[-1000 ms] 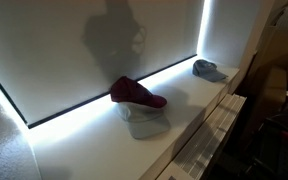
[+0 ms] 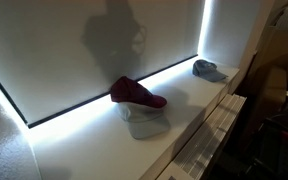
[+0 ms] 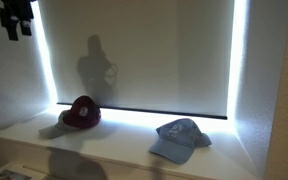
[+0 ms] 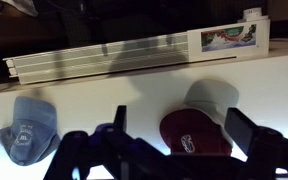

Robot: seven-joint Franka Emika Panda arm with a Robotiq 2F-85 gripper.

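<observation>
A maroon cap with a pale grey part in front of it sits on the white sill; whether these are one cap or two overlapping ones, I cannot tell. Farther along the sill lies a blue-grey cap, its brim towards the room. From above, the wrist view has the maroon cap at lower right and the blue-grey cap at lower left. My gripper is open, its fingers wide apart and nothing held. In exterior view 2 it hangs at the upper left, clear of both caps.
Behind the sill hangs a pale blind with light around its edges. A slatted radiator with a small picture label runs along the sill's front. Between the caps the sill is bare.
</observation>
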